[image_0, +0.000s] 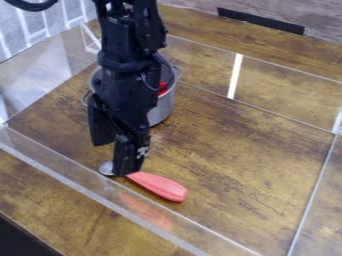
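Observation:
My black gripper (118, 150) hangs low, fingers open, just above a utensil with a pink handle (155, 185). The utensil's metal end lies under the fingertips, partly hidden by them. Behind the arm stands a silver pot (159, 105) with something red inside, largely covered by the gripper. I cannot tell whether the fingertips touch the utensil.
A wooden table (247, 140) spreads around, clear on the right and at the back. Transparent panels edge it on the left and front, and pale strips cross it on the right.

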